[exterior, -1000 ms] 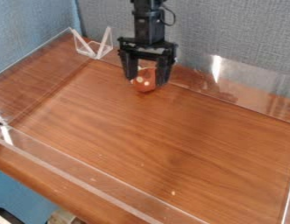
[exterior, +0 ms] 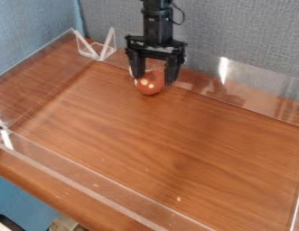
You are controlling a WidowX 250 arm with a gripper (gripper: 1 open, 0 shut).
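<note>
My black gripper (exterior: 154, 65) is at the top centre of the camera view, near the back wall, pointing down with its fingers spread apart. Just below and between them sits a round reddish-orange object (exterior: 149, 85) with light spots, on the wooden floor of the tray (exterior: 163, 153). The gripper is open; whether its fingertips touch the object I cannot tell.
Clear plastic walls (exterior: 242, 93) edge the wooden surface. A white wire-like frame (exterior: 98, 48) stands at the back left corner. The middle and front of the surface are clear.
The gripper has risen slightly over the last second, showing more of the orange object beneath it. The object appears to stay in place.
</note>
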